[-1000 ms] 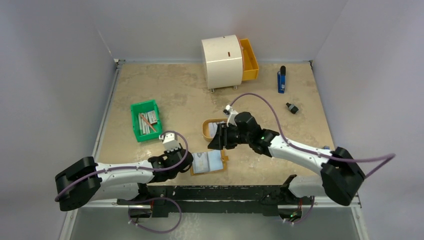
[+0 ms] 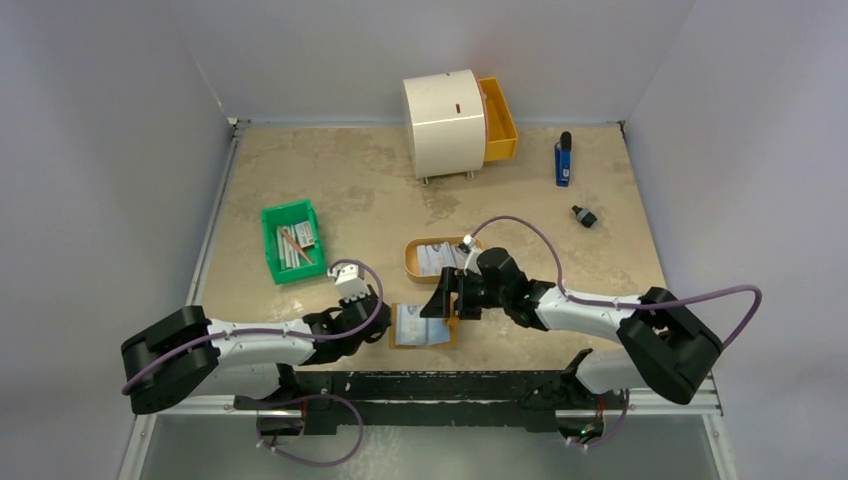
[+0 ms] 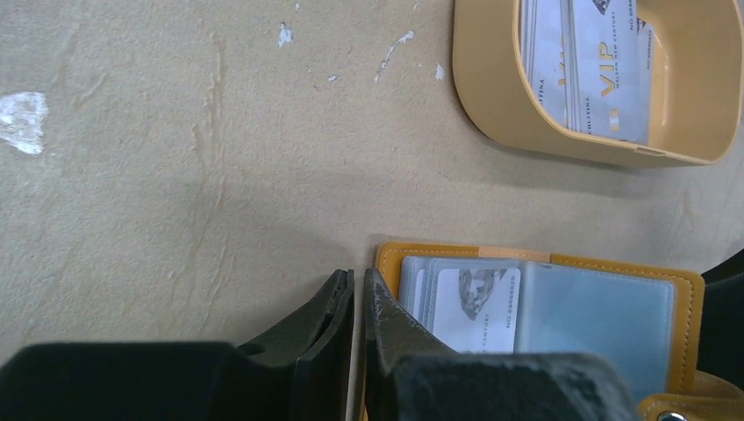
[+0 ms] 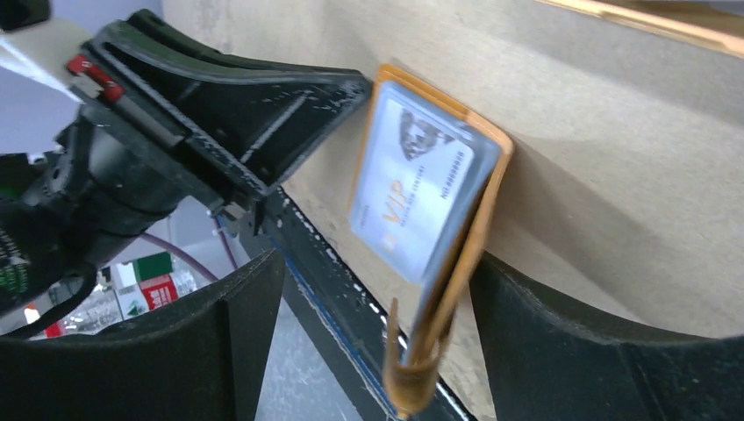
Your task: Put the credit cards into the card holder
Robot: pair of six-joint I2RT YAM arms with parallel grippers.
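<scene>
The card holder (image 2: 424,327) lies spread at the front middle of the table, its tan border and clear pockets showing. A white VIP card (image 4: 419,180) sits in its left pocket; the right pocket (image 3: 597,324) looks empty. Against the holder's left edge stands my left gripper, its fingers separated by only a narrow gap; whether the border is caught there is unclear. My right gripper is over the holder's right side, fingers (image 4: 254,307) well apart, with the holder's raised edge and strap (image 4: 421,377) between them. Loose VIP cards (image 3: 614,88) lie in a tan tray (image 3: 561,145).
A green basket (image 2: 270,250) with small items stands at the left. Farther back are a white drum-shaped box (image 2: 443,125) with a yellow drawer (image 2: 500,120), a blue tool (image 2: 563,160) and a small dark object (image 2: 584,216). The table between is clear.
The right gripper came down to the holder's right side. The left gripper and the holder have both moved a little to the right.
</scene>
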